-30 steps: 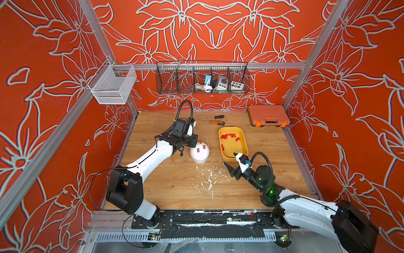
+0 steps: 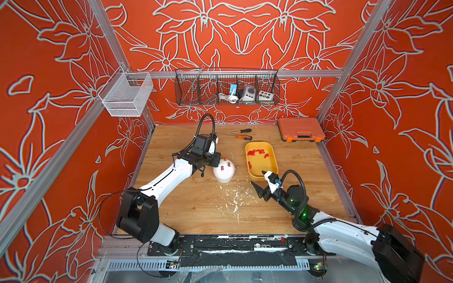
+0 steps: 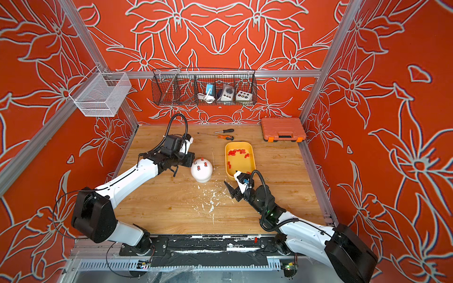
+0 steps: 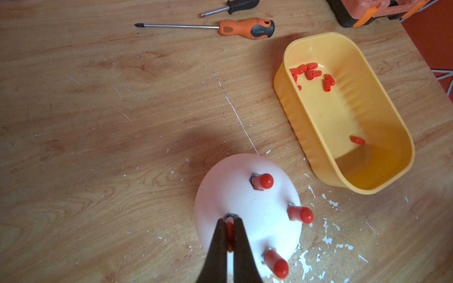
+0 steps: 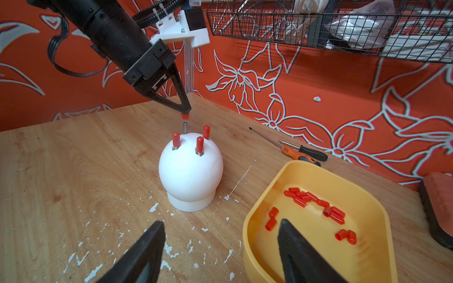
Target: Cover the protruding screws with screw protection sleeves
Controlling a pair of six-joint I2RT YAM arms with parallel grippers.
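Note:
A white round base carries screws; three wear red sleeves, such as the sleeve at the back. Above a bare metal screw, my left gripper is shut on a red sleeve, held just over its tip in the right wrist view. The yellow box right of the base holds several loose red sleeves. My right gripper stands open beside that box's near end, nothing between its fingers.
Two screwdrivers lie behind the base, an orange case at the back right. A wire basket hangs on the back wall. The table's front and left are mostly clear, with white flecks near the base.
My left arm has shifted slightly over the last second, the gripper staying above the base. The right arm shows no visible change.

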